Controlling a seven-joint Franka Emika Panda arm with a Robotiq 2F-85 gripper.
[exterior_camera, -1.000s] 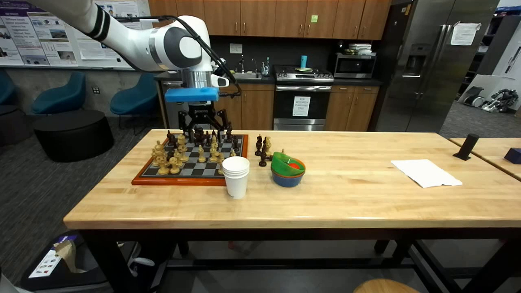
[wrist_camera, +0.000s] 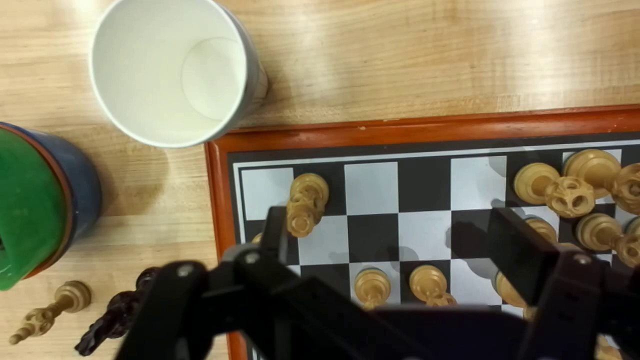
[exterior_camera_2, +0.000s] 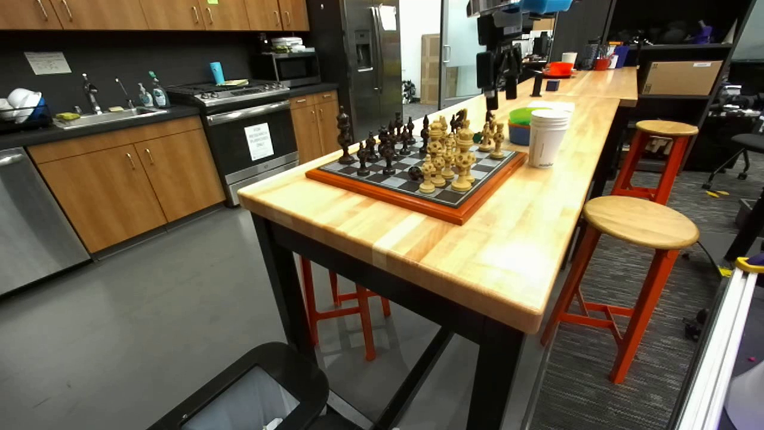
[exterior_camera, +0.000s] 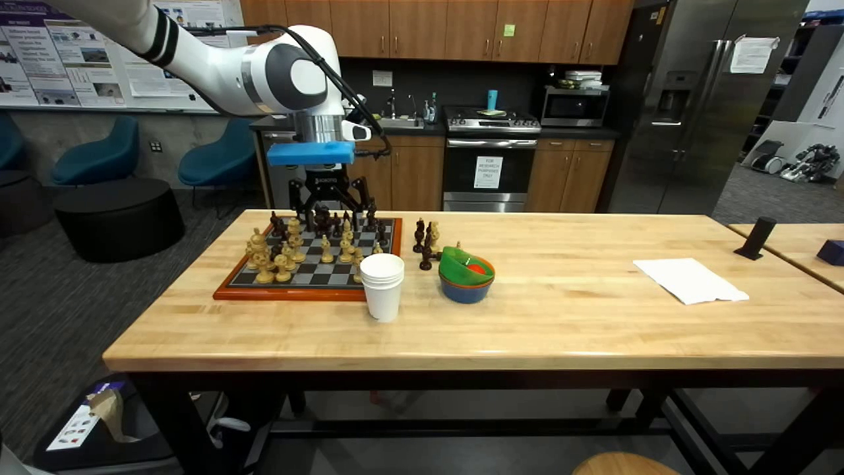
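My gripper (exterior_camera: 337,218) hangs over the back part of the chessboard (exterior_camera: 318,293), pointing down. In the wrist view its two dark fingers (wrist_camera: 520,254) stand wide apart, open, with nothing held. Light chess pieces crowd one side of the board. A lone light piece (wrist_camera: 307,205) stands near a board corner, and two small light pawns (wrist_camera: 372,287) show between the fingers in that view. Dark pieces (exterior_camera_2: 344,136) stand along the far side. My own gripper body hides part of the board in the wrist view.
Stacked white paper cups (exterior_camera: 383,289) stand against the board's front right corner. Right of them, a green bowl (exterior_camera: 461,266) sits tilted in a blue bowl (exterior_camera: 465,293). Several pieces (exterior_camera: 426,241) stand off the board. A white sheet (exterior_camera: 690,280) lies right; the table between is clear.
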